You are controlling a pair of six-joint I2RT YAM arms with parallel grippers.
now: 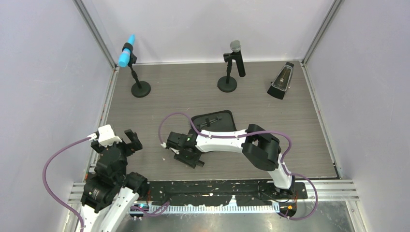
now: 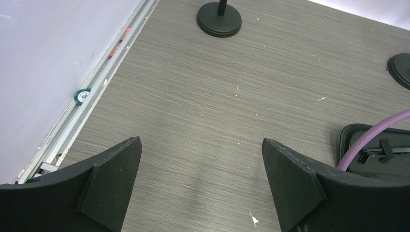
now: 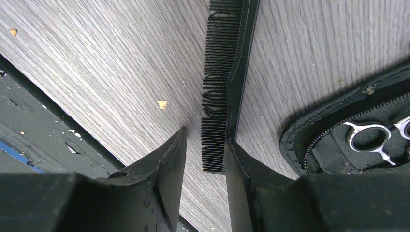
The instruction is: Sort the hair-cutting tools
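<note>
A black comb point(image 3: 222, 67) lies on the wooden table in the right wrist view. My right gripper is low over its near end, fingers part open, the right fingertip at the comb's edge. An open black zip case point(image 1: 222, 123) lies mid-table, partly under my right arm in the top view; scissors point(image 3: 367, 137) sit in it. My left gripper stands open at the left, empty, above bare table.
At the back stand a blue microphone on a stand point(image 1: 126, 53), a dark microphone on a stand point(image 1: 237, 60) and a metronome point(image 1: 281, 79). The left part of the table is clear. Purple hoses arch over both arms.
</note>
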